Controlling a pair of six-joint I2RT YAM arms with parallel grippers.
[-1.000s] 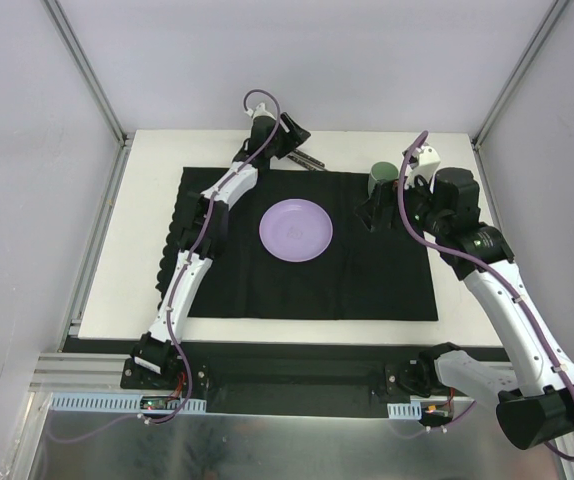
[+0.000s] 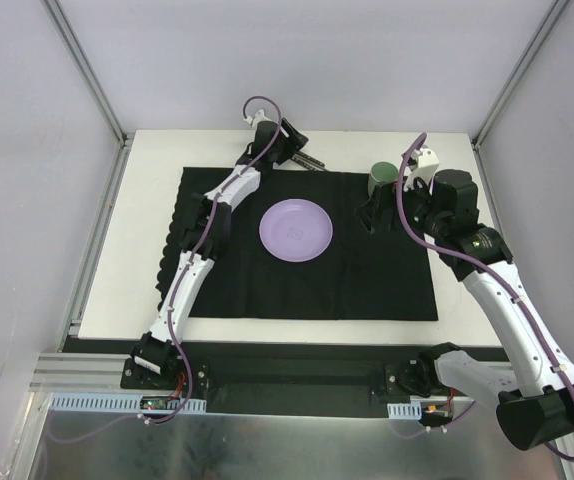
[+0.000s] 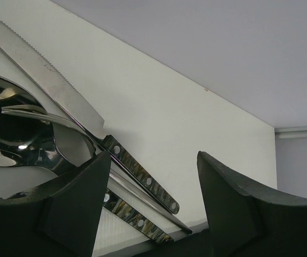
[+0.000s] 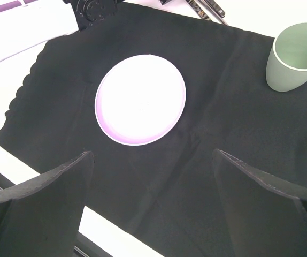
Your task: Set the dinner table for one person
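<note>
A purple plate lies on a black mat. A green cup stands at the mat's back right. My open left gripper is over the cutlery at the back: a serrated knife, a fork and a dark spoon, overlapping, with handles reaching between and under the fingers. My right gripper is open above the mat's right side, near the cup, nothing between its fingers.
The white table shows around the mat, with walls at back and sides. The front of the mat, around the plate's lower side, is clear.
My left gripper has shifted very slightly at the back by the cutlery. The right arm, plate and cup look unchanged.
</note>
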